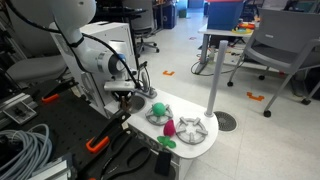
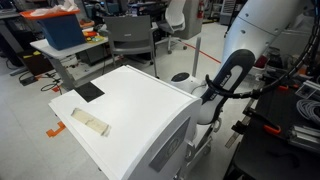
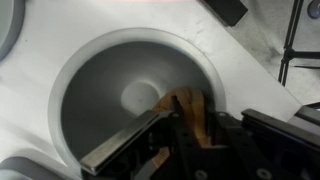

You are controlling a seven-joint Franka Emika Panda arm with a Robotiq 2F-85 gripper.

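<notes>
A brown-orange object (image 3: 184, 112) sits between the fingers of my gripper, which is shut on it; its full shape is hidden by the fingers. Beneath them, in the wrist view, lies a grey round bowl (image 3: 85, 92), with the object over the lower right part of its inside. Whether the object touches the bowl, I cannot tell. From exterior view 1, my gripper (image 1: 123, 94) appears low over the left end of the white table. The arm (image 2: 222, 75) shows in exterior view 2, but the white box in front hides much of the workspace.
To the right on the white table (image 1: 193, 146) are a green round thing (image 1: 159, 109), a pink-red thing (image 1: 169, 128) and a metal spoked piece (image 1: 191, 130). An upright white post (image 1: 216, 77) stands at the table's far edge. Black frame parts (image 1: 112, 133) lie along the front.
</notes>
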